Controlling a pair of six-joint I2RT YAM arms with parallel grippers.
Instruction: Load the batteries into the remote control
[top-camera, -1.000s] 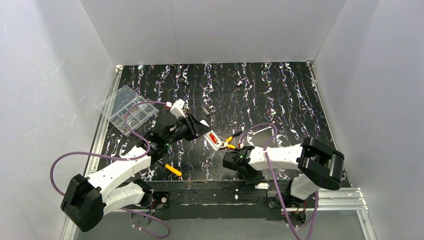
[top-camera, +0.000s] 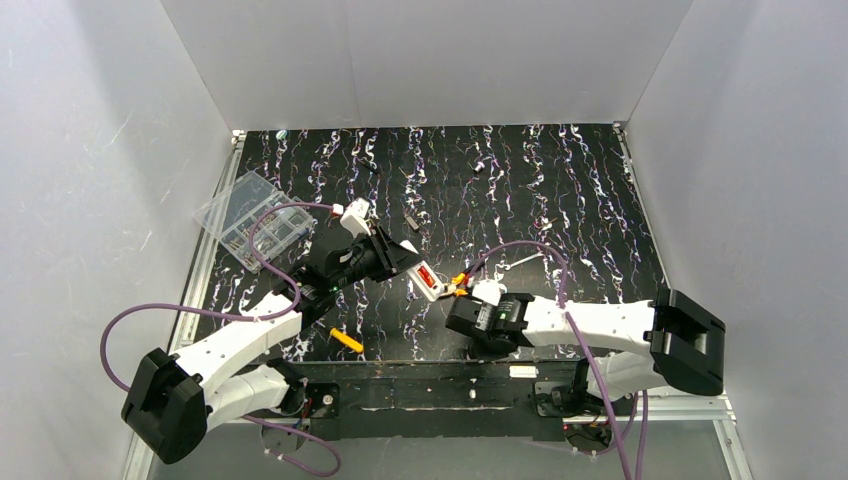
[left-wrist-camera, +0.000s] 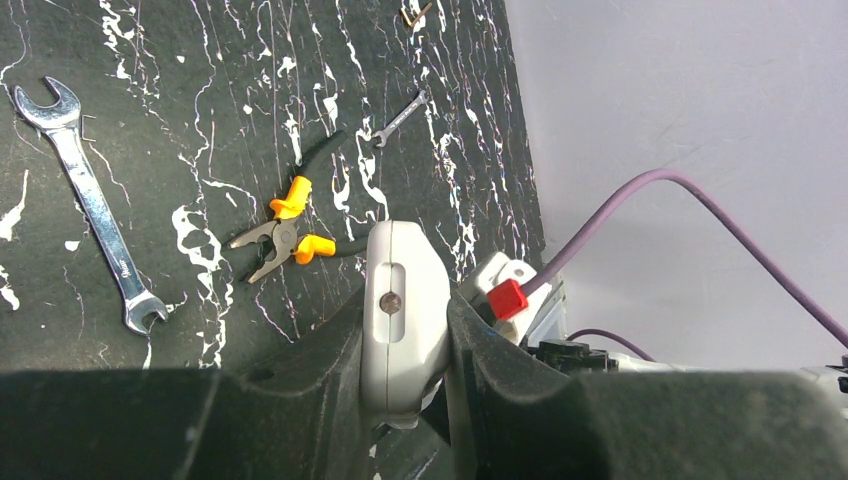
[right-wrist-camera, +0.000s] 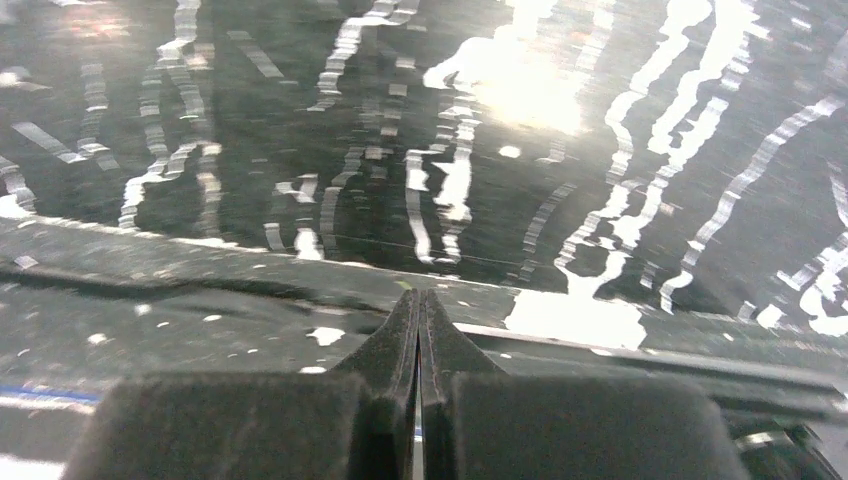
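The white remote (top-camera: 433, 292) is held over the table's middle, its open compartment facing up with a red battery (top-camera: 426, 275) in it; whether a second one sits there cannot be made out. My left gripper (top-camera: 408, 260) is shut on the remote's far end. In the left wrist view the remote's pale end (left-wrist-camera: 405, 300) stands between the dark fingers. Near the front edge, to the right of the remote, my right gripper points down, shut, with nothing showing between its tips.
Pliers with yellow grips (left-wrist-camera: 290, 200), a large wrench (left-wrist-camera: 98, 215) and a small wrench (left-wrist-camera: 400, 118) lie on the table. A clear compartment box (top-camera: 265, 220) stands at left, a yellow-handled tool (top-camera: 346, 340) lies front left. A white flat piece (top-camera: 523, 371) rests by the front ledge.
The right arm has swung outward to the right, its gripper shifting slightly; the white piece at the front ledge shows more fully. The left arm and the remote have stayed still.
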